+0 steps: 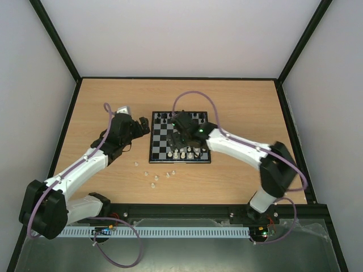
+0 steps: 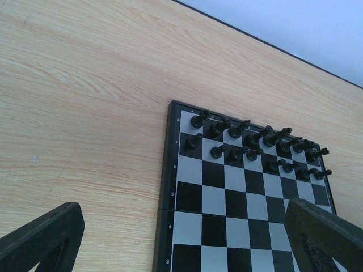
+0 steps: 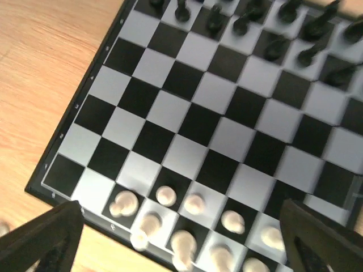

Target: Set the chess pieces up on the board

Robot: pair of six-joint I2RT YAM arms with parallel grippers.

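Note:
The chessboard (image 1: pixel 161 138) lies near the table's middle, with black pieces along its far rows, seen in the left wrist view as dark pawns (image 2: pixel 194 141) with taller pieces behind. White pieces stand in the near rows; the right wrist view, blurred, shows white pawns (image 3: pixel 194 204) ahead of taller white pieces (image 3: pixel 183 245). Over the board my right gripper (image 1: pixel 175 141) hangs open, nothing between its fingers. Left of the board's edge, my left gripper (image 1: pixel 146 126) is open and empty.
Several loose white pieces (image 1: pixel 156 178) are scattered on the wooden table (image 1: pixel 113 187) in front of the board, towards its left. The table's far strip and right side are clear. My right arm (image 1: pixel 238 148) reaches across the board's right side.

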